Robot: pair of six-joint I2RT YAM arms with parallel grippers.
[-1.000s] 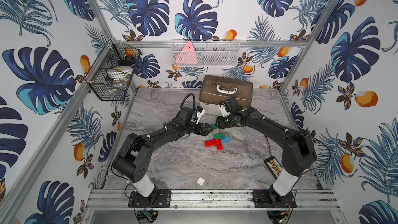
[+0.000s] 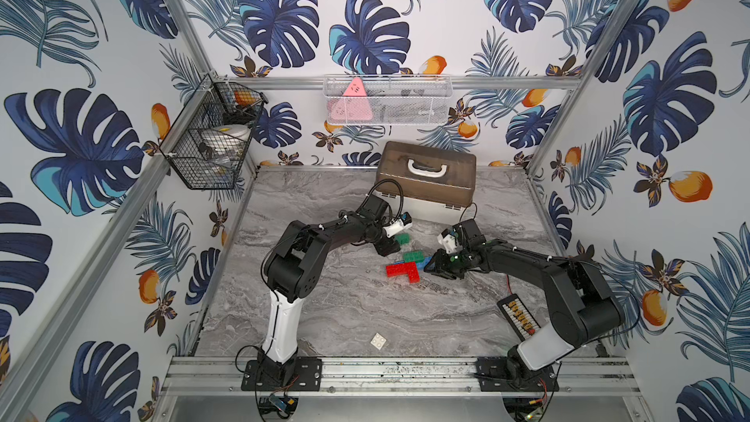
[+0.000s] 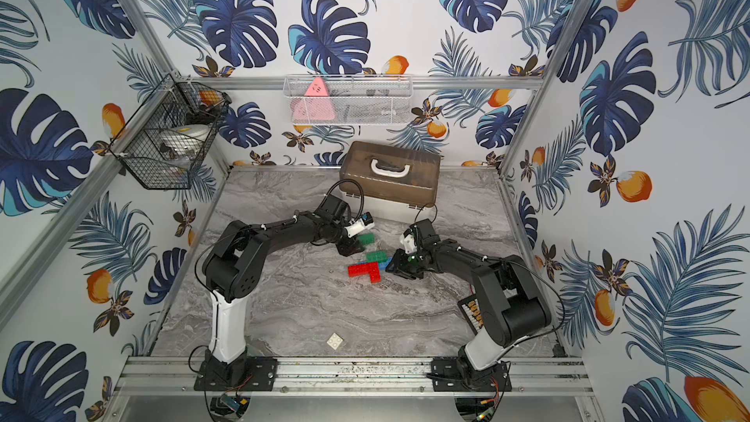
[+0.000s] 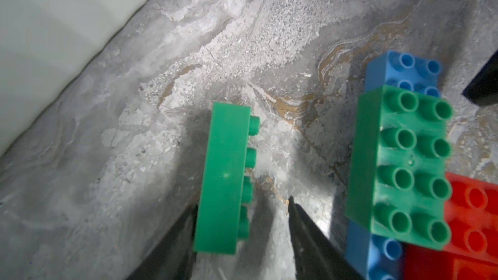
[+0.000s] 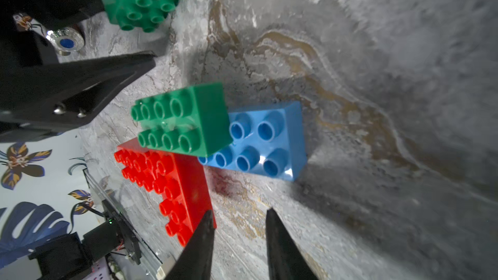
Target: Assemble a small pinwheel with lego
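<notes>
A loose green brick (image 4: 220,176) lies on its side on the table, studs facing the assembly. My left gripper is open around its near end, the left finger (image 4: 173,246) close against it and a gap on the other side. Beside it, the assembly has a green brick (image 4: 409,166) with studs up, over blue bricks (image 4: 402,70) and adjoining red bricks (image 5: 160,176) in an L shape. My right gripper stands open, nothing between its fingers, near the end of the blue brick (image 5: 269,140). In the top left view, the arms partly hide the bricks.
A brown-lidded toolbox (image 2: 425,176) stands close behind both grippers. A small white piece (image 2: 378,340) lies near the front edge, and a dark case of small parts (image 2: 518,317) at right. The left front table is clear.
My right gripper has moved from the loose green brick towards the front right, to the assembly's blue end. The left gripper has turned and shifted slightly right over the loose green brick.
</notes>
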